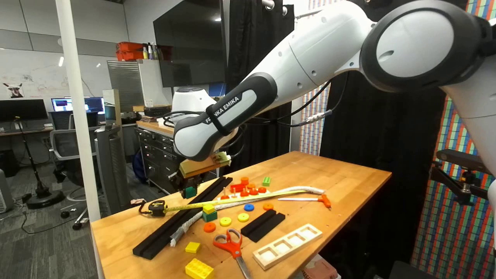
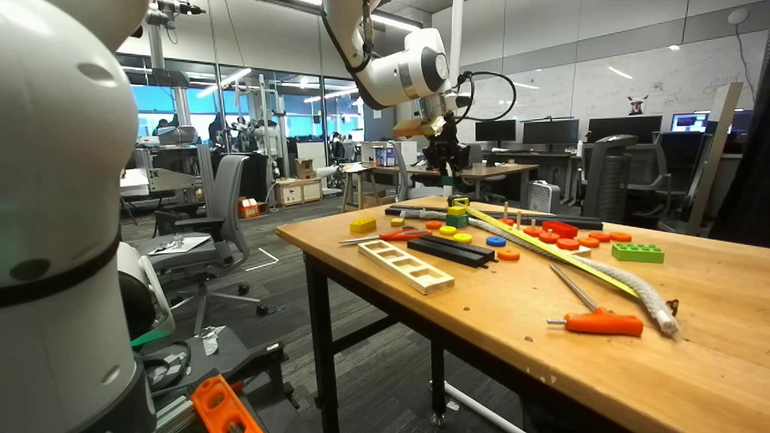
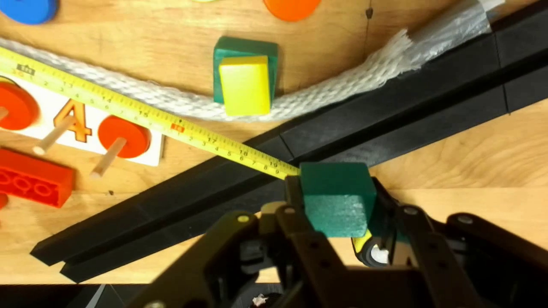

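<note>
My gripper is shut on a green block (image 3: 338, 200), held clear of the table. In exterior view 1 that block (image 1: 189, 192) hangs over the table's far left part, behind the yellow tape measure blade. Exterior view 2 shows the gripper (image 2: 447, 173) above the table's far edge. On the table, a yellow block (image 3: 245, 86) rests on a second green block (image 3: 272, 66), beside the white braided rope (image 3: 169, 100). The held block is apart from this pair.
The tape measure blade (image 3: 200, 138) runs across the long black rails (image 3: 400, 108). Pegged red rings, loose rings, scissors (image 1: 230, 244), a wooden tray (image 1: 288, 246) and a screwdriver (image 2: 603, 324) lie about. The table's right rear (image 1: 321, 172) is bare.
</note>
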